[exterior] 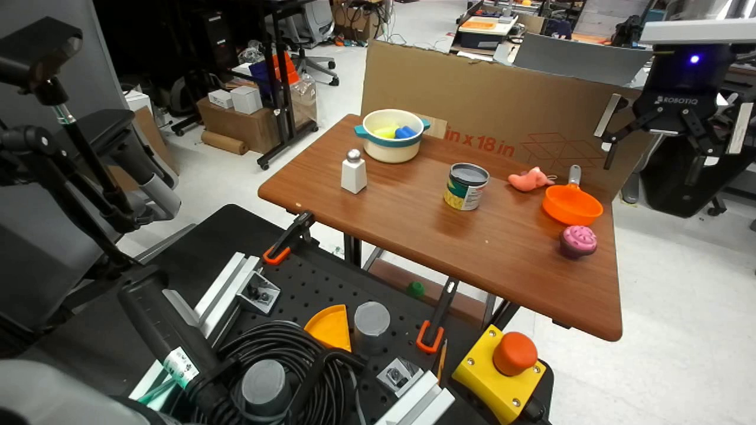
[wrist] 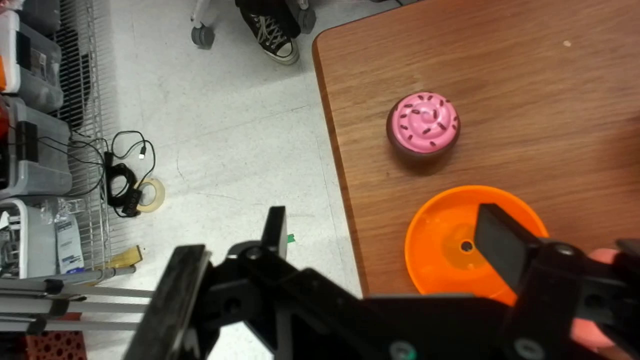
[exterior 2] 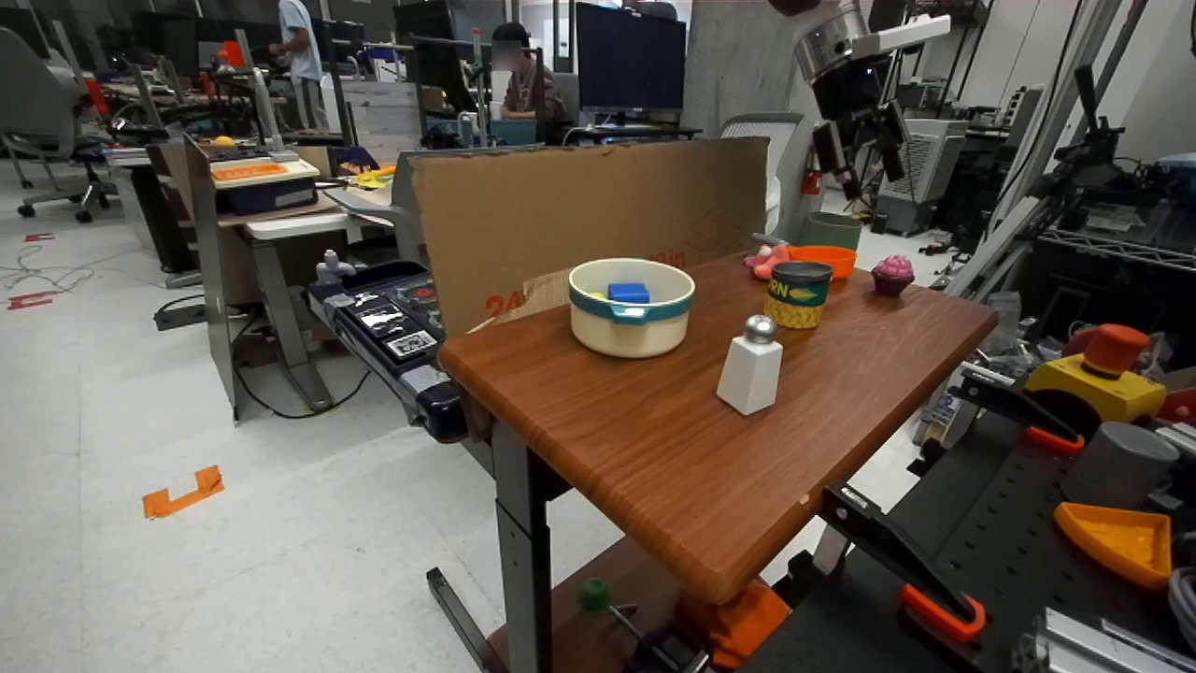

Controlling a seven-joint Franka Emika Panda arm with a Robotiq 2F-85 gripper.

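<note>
My gripper [exterior: 653, 164] hangs open in the air above and past the table's right end, with nothing between its fingers. In the wrist view the gripper spans the table edge, one finger [wrist: 507, 246] over the orange strainer. That orange strainer [exterior: 567, 205] has a grey handle and rests near the right end. In front of it sits a pink-frosted cupcake [wrist: 424, 123]. A pink toy [exterior: 528, 180] lies left of the strainer's handle. Mid-table stands a corn can [exterior: 460, 195]. Farther left are a white shaker [exterior 2: 748, 376] and a cream pot [exterior 2: 633, 342] holding a blue block [exterior 2: 629, 293] and something yellow.
An upright cardboard sheet [exterior: 453, 92] walls off the table's back. Clamps [exterior: 443, 315] grip the back edge of the black pegboard in front of the wooden table [exterior: 397, 216]. Bare tabletop lies between the can and the cupcake. A yellow box with a red button [exterior: 515, 354] stands in front.
</note>
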